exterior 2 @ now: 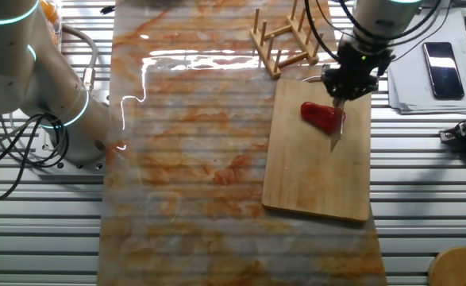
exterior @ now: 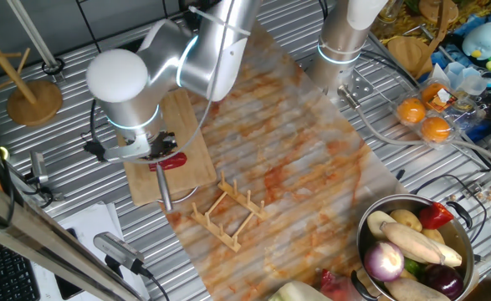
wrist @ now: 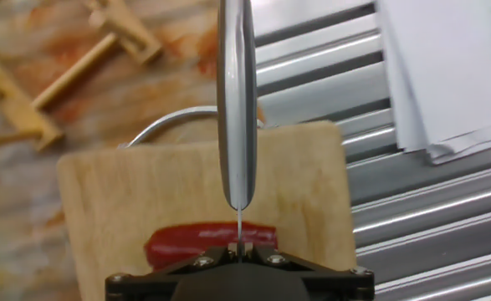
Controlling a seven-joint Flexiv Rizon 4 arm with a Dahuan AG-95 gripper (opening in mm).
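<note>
My gripper is shut on a knife, holding it where the thin blade meets the handle. The knife's grey metal handle points away from the fingers in the wrist view. In exterior view 2 the pointed blade hangs by the right end of a red pepper. That view does not settle whether blade and pepper touch. The pepper lies on its side on a wooden cutting board, near the board's handle end. From exterior view 1, the arm hides part of the pepper and most of the blade.
Beside the board stands a wooden peg rack. A metal pot full of vegetables is at the front right. Papers with a phone lie across from the rack. The marbled mat is largely clear, with my own arm's base at its edge.
</note>
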